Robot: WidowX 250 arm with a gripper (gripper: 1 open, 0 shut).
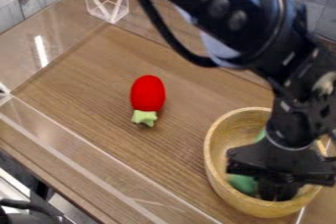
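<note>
A tan bowl (223, 145) sits at the lower right of the wooden table, with my black gripper (273, 183) down inside it. Something green (242, 183) lies in the bowl beside the gripper's fingers, partly hidden by them; I cannot make out whether anything is between them. A red oval object (148, 92) with a pale green end lies on the table left of the bowl.
A clear plastic holder (108, 2) stands at the back left near the wall. The middle and left of the wooden table (79, 100) are mostly bare. A dark cable shows at the lower left.
</note>
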